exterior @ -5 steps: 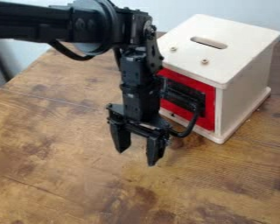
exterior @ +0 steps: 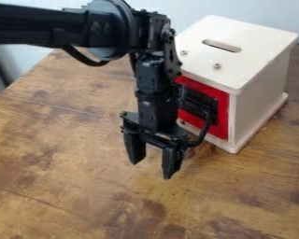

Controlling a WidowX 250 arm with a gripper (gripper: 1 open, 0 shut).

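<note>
My black gripper [exterior: 152,159] hangs point-down over the wooden table [exterior: 64,187], left of and in front of a pale wooden box [exterior: 252,65]. Its two fingers are parted, with bare table showing between them and nothing held. The box has a slot and small knobs on top and a red front panel [exterior: 190,88], partly hidden behind my arm.
The table is clear to the left and in the foreground. A pale wall and the table's back edge are behind. The box takes up the back right.
Over the last second my gripper has shifted slightly right. The box has not moved.
</note>
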